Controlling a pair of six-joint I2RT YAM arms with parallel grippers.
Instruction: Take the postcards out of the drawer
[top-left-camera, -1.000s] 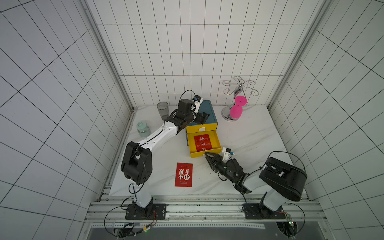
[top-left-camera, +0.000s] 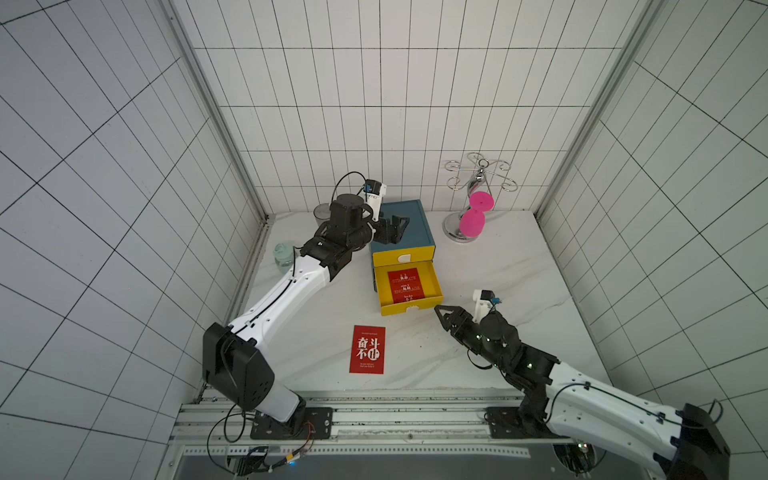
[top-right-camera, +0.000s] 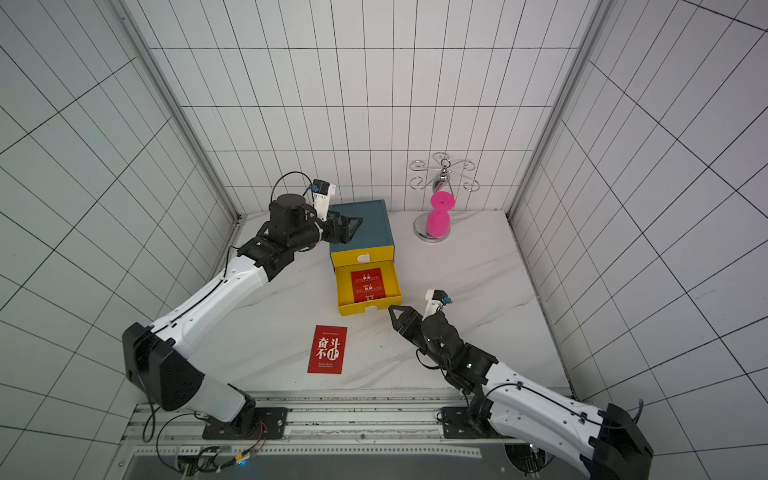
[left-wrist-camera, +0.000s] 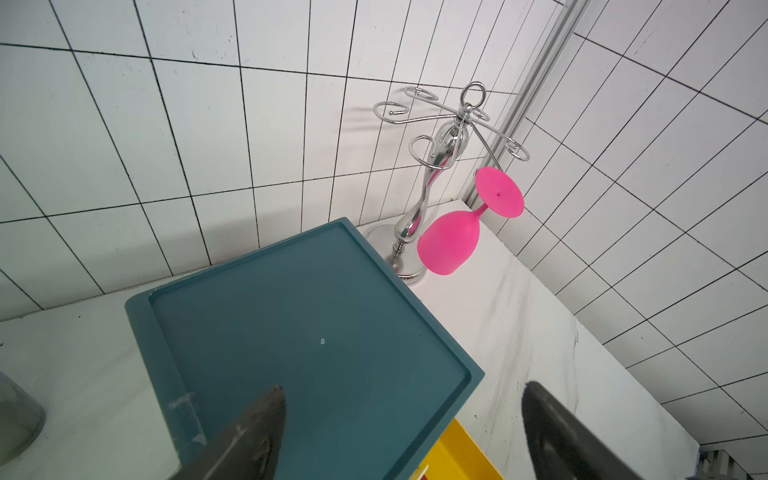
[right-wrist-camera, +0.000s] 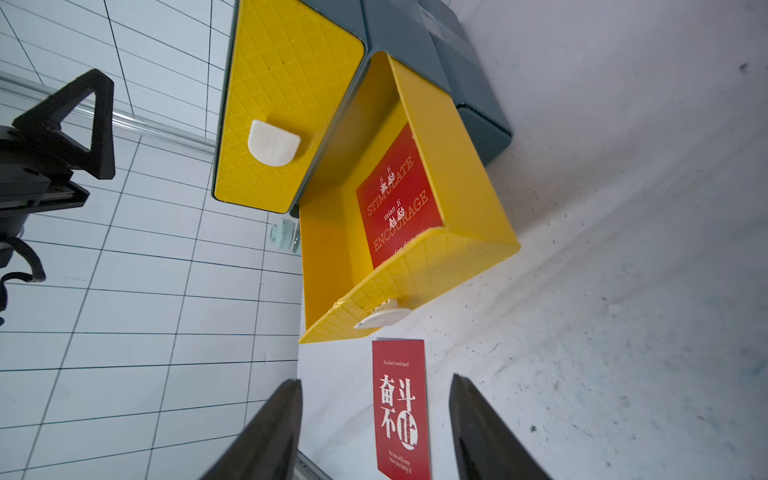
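Red postcards (right-wrist-camera: 396, 200) lie inside the pulled-out yellow drawer (right-wrist-camera: 324, 248), below a second yellow drawer front (right-wrist-camera: 264, 88) that is closed. On the table in front, another red card with white characters (right-wrist-camera: 400, 408) lies flat. My right gripper is near the drawer's front right corner, its fingers (right-wrist-camera: 276, 424) apart and nothing between them. Over the cabinet's dark teal top (left-wrist-camera: 312, 344) my left gripper hangs open and empty, its fingers (left-wrist-camera: 260, 428) well apart.
A silver stand with a pink goblet (top-left-camera: 472, 224) is at the back right. A pale green jar (top-left-camera: 284, 256) and a grey glass (top-left-camera: 321, 212) stand at the left, partly behind my left arm. The table right of the drawer is clear.
My right gripper has backed away from the drawer's front, to the right. The left gripper has shifted a little left and up. The drawer and cards look unmoved.
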